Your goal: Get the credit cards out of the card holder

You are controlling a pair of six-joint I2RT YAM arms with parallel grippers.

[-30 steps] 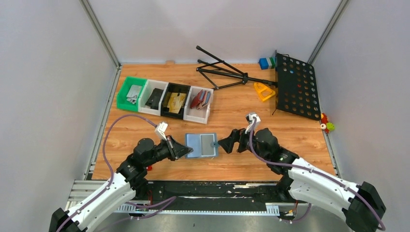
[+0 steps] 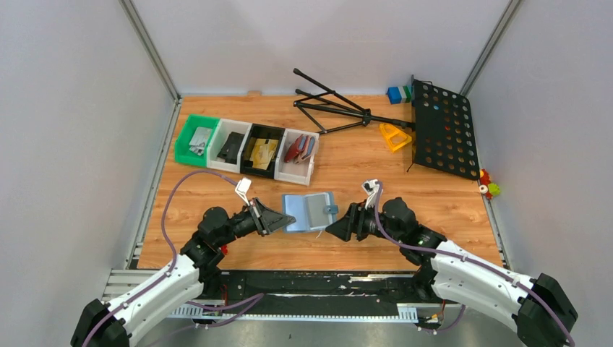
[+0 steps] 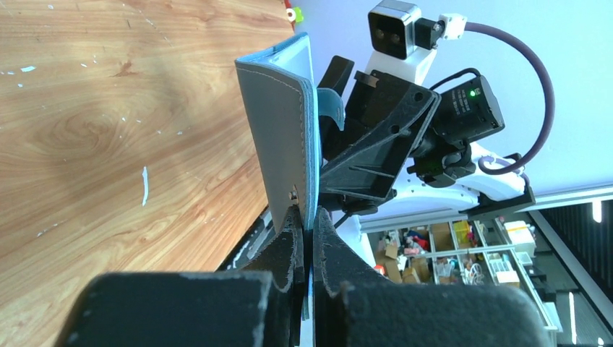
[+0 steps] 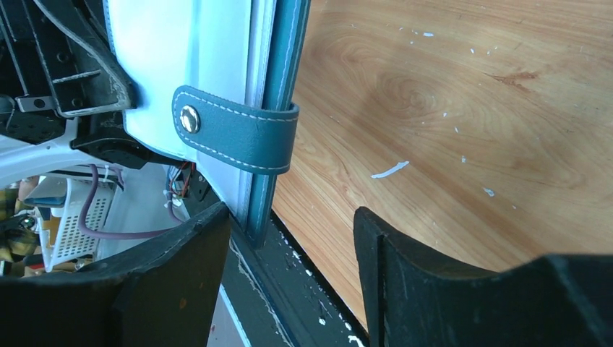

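The light blue card holder (image 2: 308, 212) is held up above the table, its snap strap (image 4: 231, 134) facing my right gripper. My left gripper is shut on one edge of it, as the left wrist view shows. My right gripper stands part open beside the holder's strap side; its left finger is at the holder's lower corner, and nothing is clearly clamped between its fingers. Whether cards are inside cannot be told.
A row of bins (image 2: 311, 144) with small items stands behind. A folded black stand (image 2: 444, 126), a yellow triangle (image 2: 394, 144) and blocks (image 2: 396, 94) lie at the back right. The table (image 2: 441, 217) is clear around the holder.
My left gripper and the card holder have moved a little to the right and the holder has turned slightly. My right gripper has shifted, ending a little lower in the top view.
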